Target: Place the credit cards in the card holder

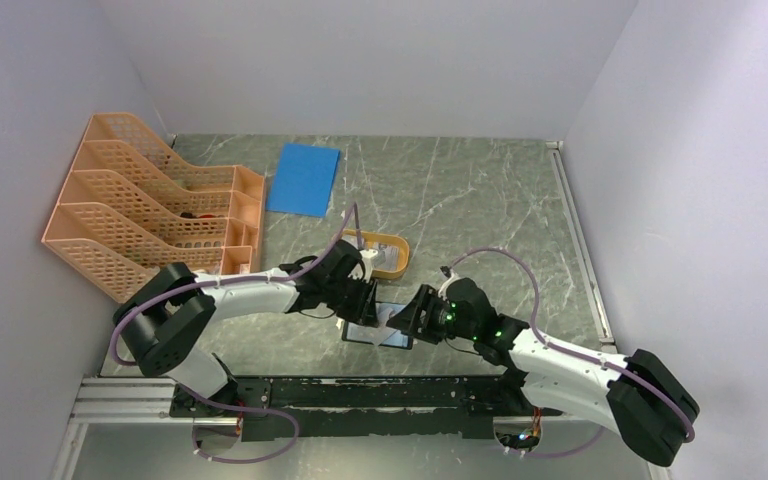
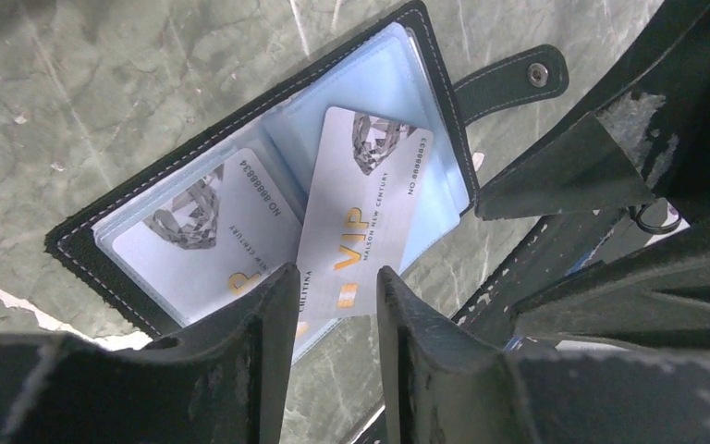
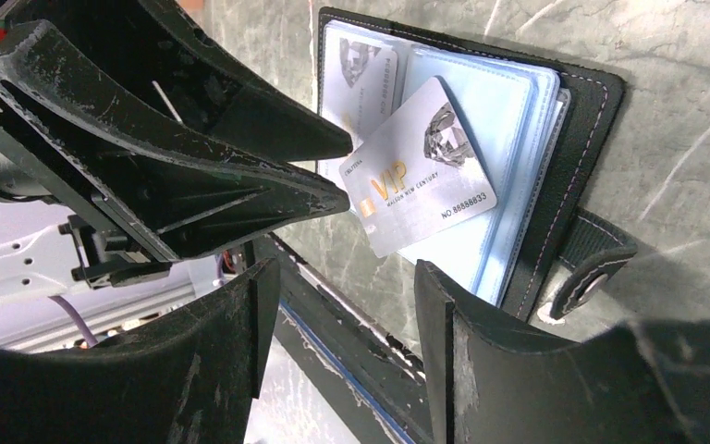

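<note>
The black card holder (image 1: 348,337) lies unfolded on the table. In the left wrist view, one silver VIP card (image 2: 203,222) sits in its left clear sleeve. A second VIP card (image 2: 361,199) lies slanted across the right sleeve, its lower end sticking out past the sleeve. My left gripper stands part open, its fingers on either side of that card's lower end; no grip on it shows. My right gripper is open and empty, near the holder's strap side. The holder's strap (image 3: 596,250) is unfastened.
An orange tray (image 1: 404,243) with more cards stands behind my left gripper. A blue sheet (image 1: 304,180) lies at the back left, beside an orange rack (image 1: 140,205). The table's back right is clear. Both grippers are close together over the holder.
</note>
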